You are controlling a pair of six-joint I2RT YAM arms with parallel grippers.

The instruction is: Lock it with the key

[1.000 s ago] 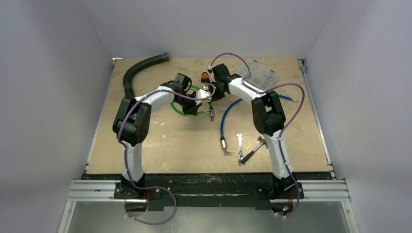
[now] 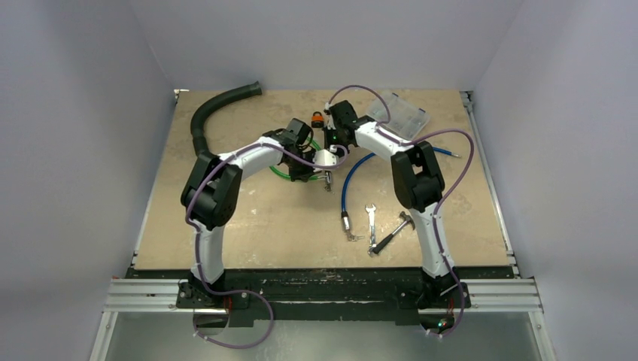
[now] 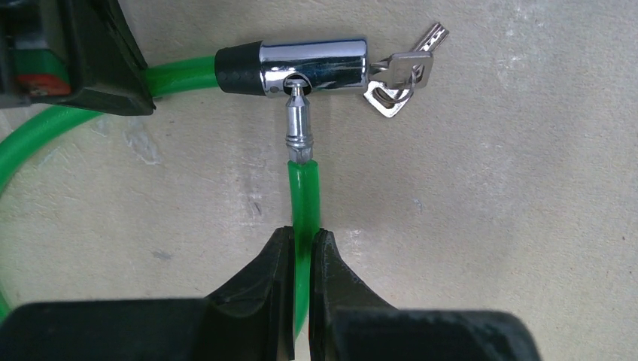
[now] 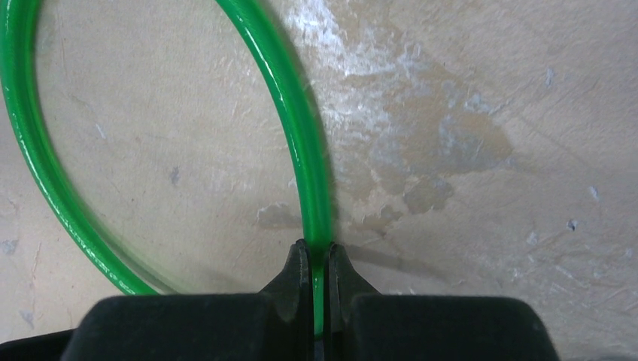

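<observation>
A green cable lock (image 3: 305, 192) lies looped on the table. In the left wrist view its chrome lock cylinder (image 3: 327, 64) carries a key (image 3: 406, 70) in its end, with a second key hanging from the ring. The metal pin tip (image 3: 299, 124) of the cable's free end is at the hole in the cylinder's side; how deep it sits cannot be told. My left gripper is shut on the green cable behind that pin. My right gripper is shut on another stretch of the green cable (image 4: 297, 135), beyond the cylinder's black collar.
A blue cable lock (image 2: 345, 197) with its own keys, a wrench (image 2: 371, 223) and a hammer (image 2: 393, 234) lie to the right. A clear box (image 2: 402, 114), an orange-black item (image 2: 317, 119) and a black hose (image 2: 218, 102) are farther back. The front left is clear.
My left gripper has moved to the right and slightly toward the front, bringing the cable's end closer to the lock cylinder. The right arm has barely shifted.
</observation>
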